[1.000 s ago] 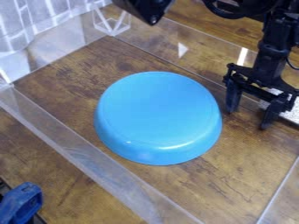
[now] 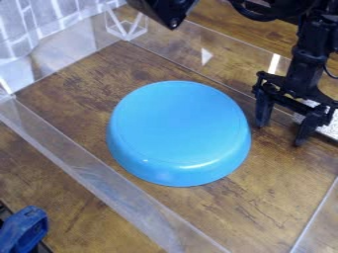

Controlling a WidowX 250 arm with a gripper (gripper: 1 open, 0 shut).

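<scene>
A large glossy blue dome (image 2: 179, 128), like an upturned bowl or round pad, rests on the wooden tray floor (image 2: 93, 89). To its right, my black gripper (image 2: 284, 118) reaches down from the upper right, low against the floor beside a white ridged item at the right edge. The dark fingers stand wide apart, with nothing between them.
Clear plastic walls run along the left and back of the tray. A blue object (image 2: 19, 232) lies in the lower left corner, outside the wall. Bare wood surrounds the dome at left and lower right.
</scene>
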